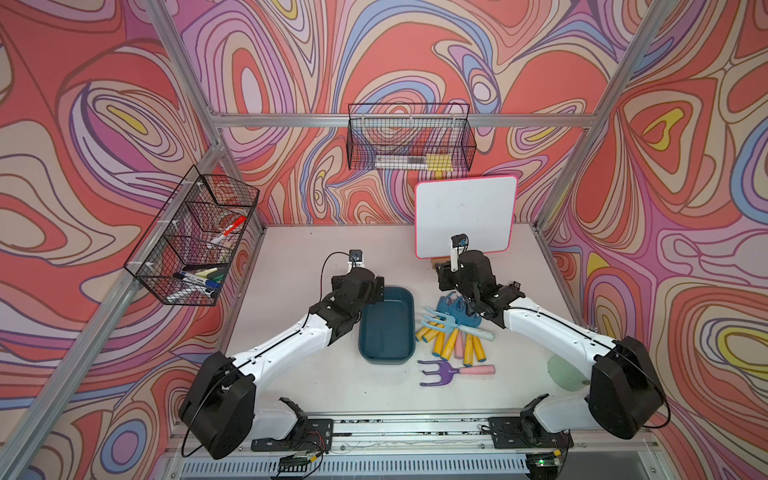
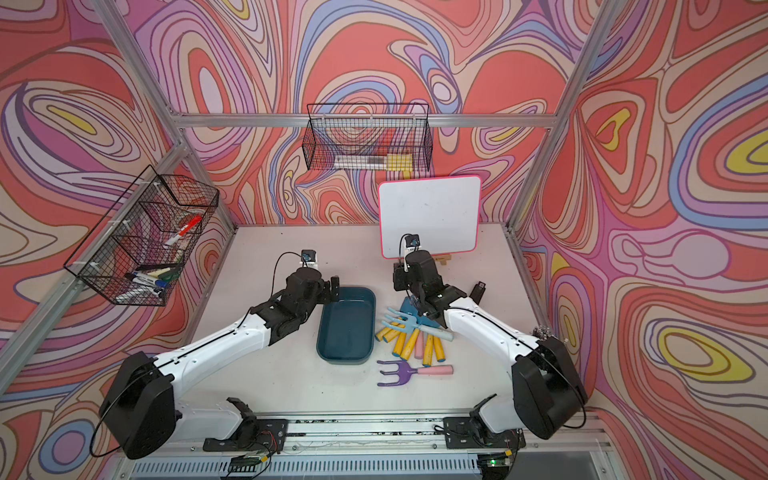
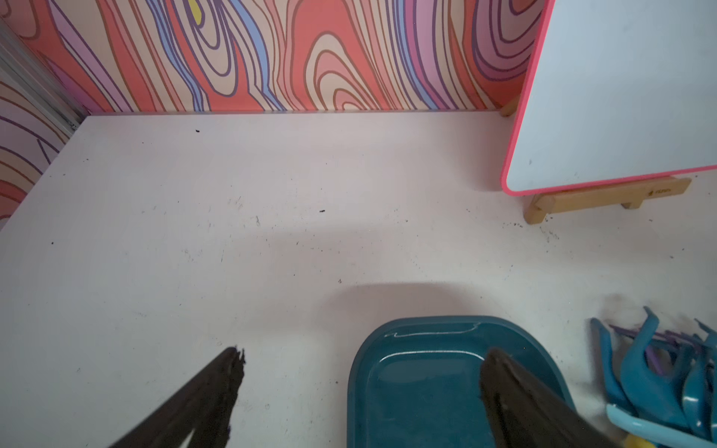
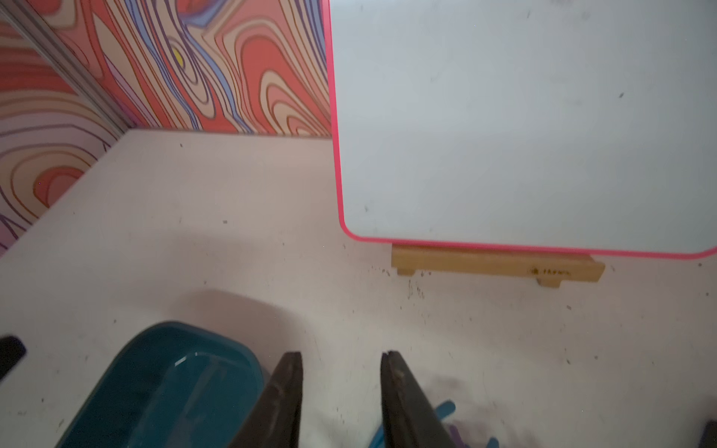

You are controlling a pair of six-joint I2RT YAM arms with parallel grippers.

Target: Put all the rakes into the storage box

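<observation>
A purple rake with a pink handle lies flat on the table, in front of a heap of blue-headed rakes with mostly yellow handles. A light blue rake rests across that heap. Left of them stands the dark teal storage box, empty. My left gripper is wide open above the box's left and back part, nothing between its fingers. Partly open with a narrow gap, my right gripper hangs above the back of the heap and holds nothing. The right arm hides part of the blue rake heads in both top views.
A whiteboard on a wooden stand is close behind the right gripper. Wire baskets hang on the back wall and left side. Clear table lies left of the box and in front.
</observation>
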